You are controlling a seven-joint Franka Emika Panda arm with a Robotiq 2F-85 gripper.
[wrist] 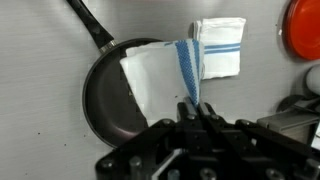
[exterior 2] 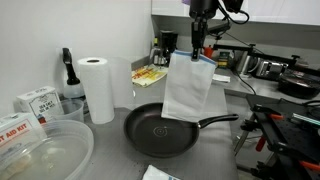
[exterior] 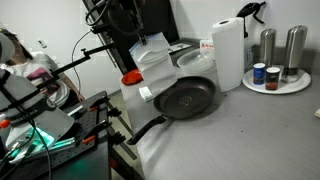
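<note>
A white cloth with a blue stripe (exterior 2: 187, 87) hangs from my gripper (exterior 2: 196, 52), which is shut on its upper edge. In the wrist view the held cloth (wrist: 158, 80) spreads below the gripper and covers part of the black pan (wrist: 112, 100). Seen from exterior view 1, the cloth (exterior: 155, 66) hangs just behind the pan (exterior: 186, 98), left of the paper roll. A second folded white cloth with blue stripes (wrist: 222, 47) lies on the table beside the pan.
A paper towel roll (exterior: 229, 55) stands behind the pan. A plate (exterior: 270, 87) carries shakers and small jars at the back right. A red plate (wrist: 304, 27) lies past the folded cloth. The table's front right is clear.
</note>
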